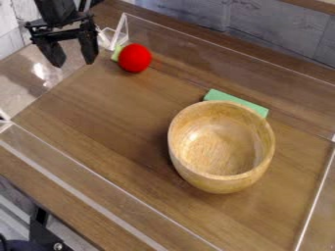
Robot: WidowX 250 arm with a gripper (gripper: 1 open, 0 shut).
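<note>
My black gripper (pixel 70 48) is at the upper left, over the table's left edge, its two dark fingers pointing down and apart, with nothing visible between them. A red ball (pixel 135 58) sits to its right, with a small green object (pixel 117 54) partly hidden behind the ball. A large wooden bowl (pixel 220 173) stands upright at the centre right. A green block (pixel 236 103) lies just behind the bowl.
The wooden table (pixel 118 137) is clear across its middle and front left. A white wire-like item (pixel 116 31) stands behind the ball. A raised clear plastic edge runs along the back right.
</note>
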